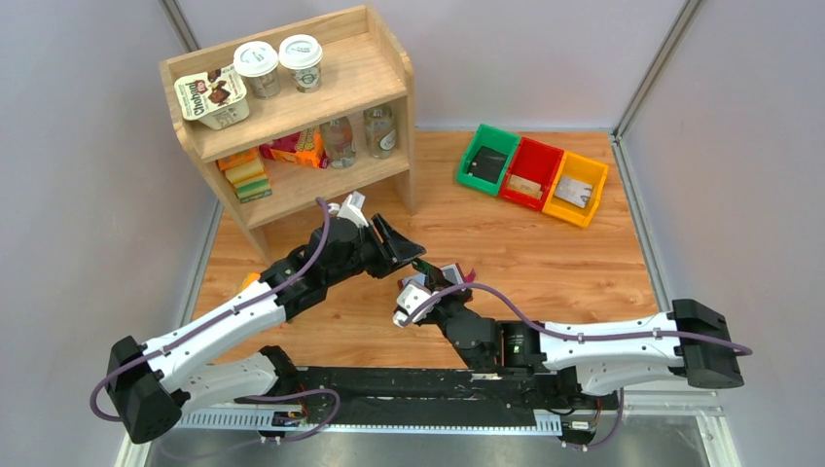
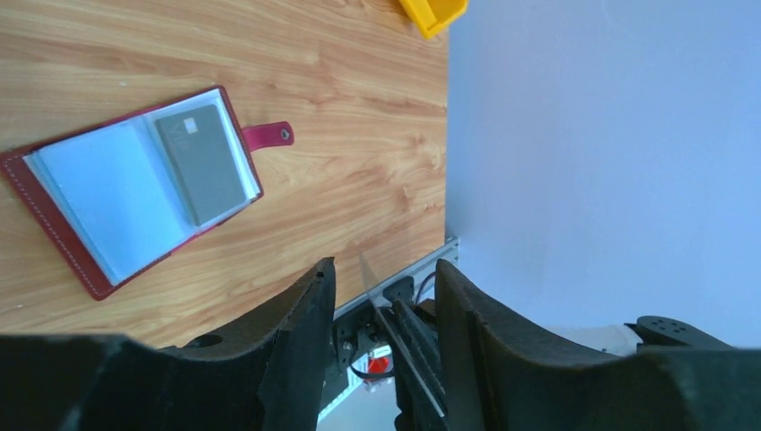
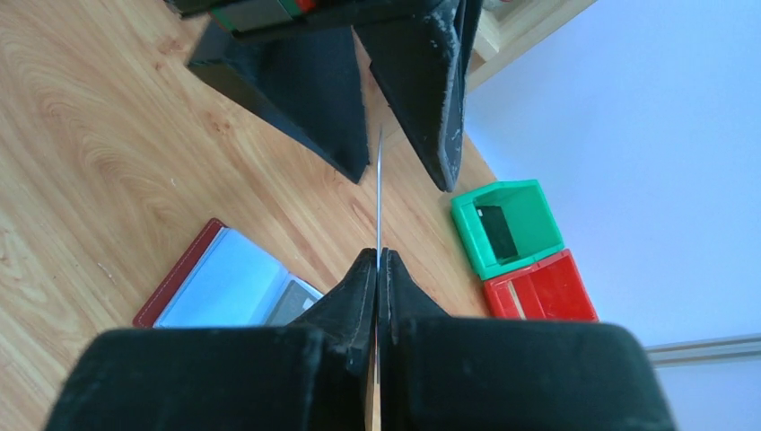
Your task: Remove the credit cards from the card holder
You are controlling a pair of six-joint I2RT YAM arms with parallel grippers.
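Note:
The card holder (image 2: 57,228) lies open on the table, dark red with blue sleeves and a strap; a grey card (image 2: 203,162) fills its right side. Shut on a thin card (image 3: 379,193), seen edge-on, my right gripper is raised above the table beside the holder. In the top view that card (image 1: 420,265) shows a sliver of green. My left gripper is open, its two fingers to either side of the card's upper end and apart from it. From above, the right arm covers much of the holder.
Joined green (image 1: 467,158), red (image 1: 538,156) and yellow (image 1: 593,172) trays stand at the back right, each with something flat inside. A wooden shelf (image 1: 409,117) with cups, bottles and packets occupies the back left. Bare table lies between them.

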